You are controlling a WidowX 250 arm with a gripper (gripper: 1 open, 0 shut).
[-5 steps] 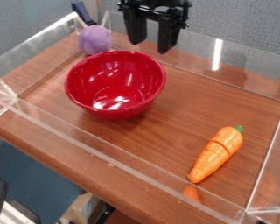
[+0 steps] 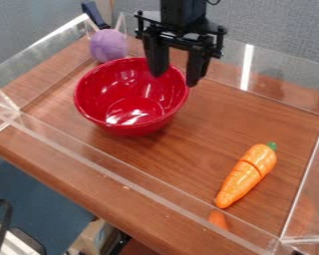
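Observation:
My gripper [image 2: 177,65] hangs over the back rim of a red bowl [image 2: 131,110], its black fingers pointing down and spread apart, with nothing seen between them. An orange toy carrot [image 2: 245,177] with a green top lies at the right front of the wooden surface. A purple object [image 2: 108,45], possibly a toy eggplant, sits at the back left, behind the bowl.
Clear plastic walls surround the wooden table [image 2: 209,134] on the visible sides. The wood between the bowl and the carrot is bare, as is the area at the back right.
My gripper has come lower and slightly toward the front, over the bowl's back part. The bowl, carrot and purple object have stayed in place.

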